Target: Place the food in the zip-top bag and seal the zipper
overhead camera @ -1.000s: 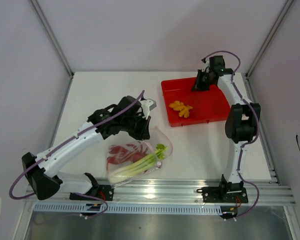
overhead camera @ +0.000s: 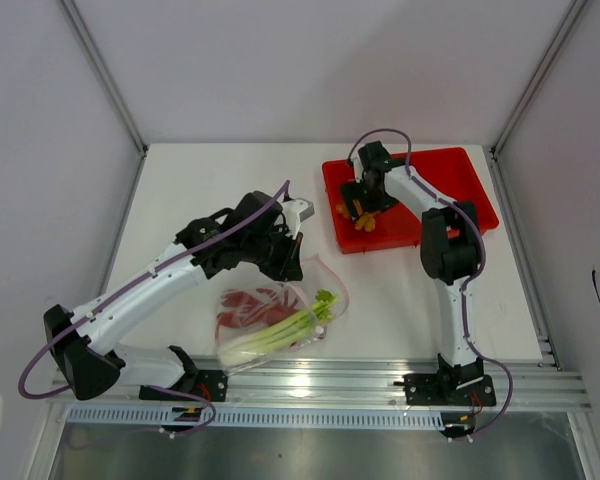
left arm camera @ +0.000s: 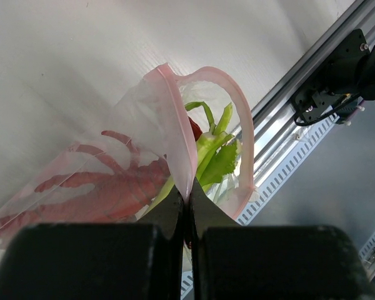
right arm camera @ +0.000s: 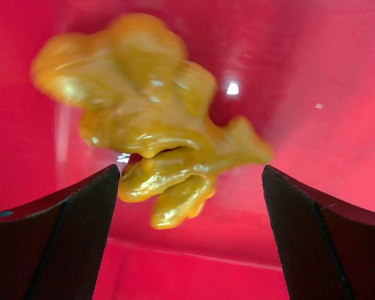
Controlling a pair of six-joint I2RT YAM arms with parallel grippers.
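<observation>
A zip bag (overhead camera: 260, 320) with a pink zipper lies at front centre, holding celery (left arm camera: 215, 159) and something reddish. My left gripper is shut on the bag's rim. My right gripper is open, low over a yellow glossy food piece (right arm camera: 150, 119) in the red tray (overhead camera: 440, 170); its fingers stand either side of that piece's lower part.
The white table (overhead camera: 190, 170) is clear at the back left and to the right of the bag. The tray's front edge sits close behind the bag. Metal rails run along the table's front.
My right gripper has moved left and forward from the back right of the tray to over the yellow piece, and has opened. The left arm holds still.
</observation>
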